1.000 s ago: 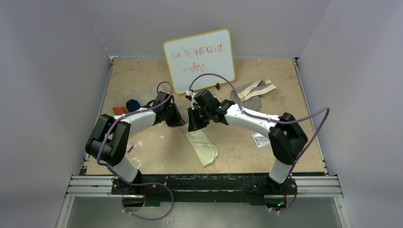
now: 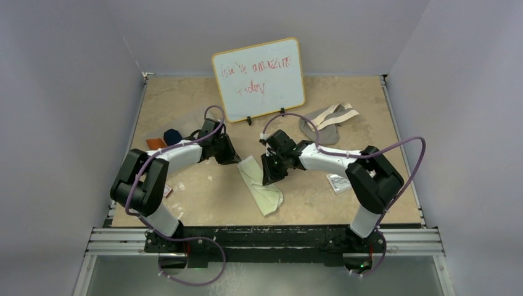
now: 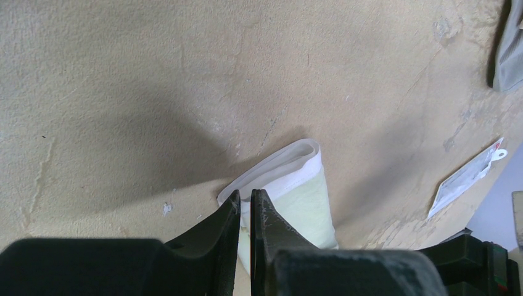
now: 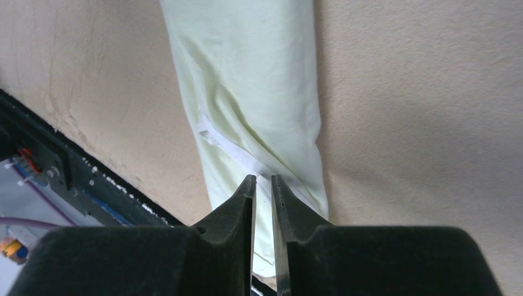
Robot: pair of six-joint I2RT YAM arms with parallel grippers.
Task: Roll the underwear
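Note:
Pale cream underwear (image 2: 256, 191) lies folded into a long strip on the table, slanting toward the front, with a white waistband (image 3: 299, 172) at its upper end and a loose fold along it. My left gripper (image 2: 234, 159) is at that upper end, its fingers close together on the waistband corner in the left wrist view. My right gripper (image 2: 267, 180) is over the middle of the strip; in the right wrist view its fingertips are slightly apart above the crease, with nothing clearly between them.
A whiteboard (image 2: 259, 80) stands at the back. Grey cloth with cream bands (image 2: 327, 126) lies back right, a small flat packet (image 2: 338, 183) right, and dark and orange items (image 2: 155, 144) left. The front centre-left table is clear.
My right gripper has moved from the upper end of the underwear toward the front and right, to over its middle. The left arm stays in place.

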